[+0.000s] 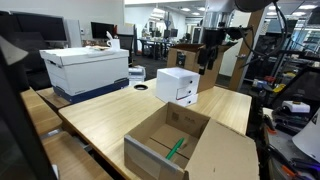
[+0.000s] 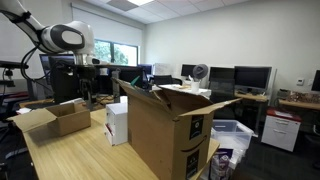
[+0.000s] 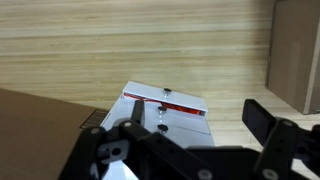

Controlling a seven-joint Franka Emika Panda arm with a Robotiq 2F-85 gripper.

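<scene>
My gripper stands open in the wrist view, its two dark fingers far apart with nothing held between them. Below it lies a white box (image 3: 150,92) with small round metal knobs and a red strip along one opening. In exterior view 1 the gripper (image 1: 209,66) hangs down above the table, near a white box (image 1: 178,84). An open cardboard box (image 1: 150,140) sits nearer that camera, with a long green item (image 1: 176,149) inside it.
White storage boxes (image 1: 88,72) stand on the left of the wooden table (image 1: 112,115). A tall brown carton (image 2: 170,135) with raised flaps occupies the table's other end. A dark ring-shaped thing (image 1: 141,87) lies farther back. Bare wood shows between the boxes.
</scene>
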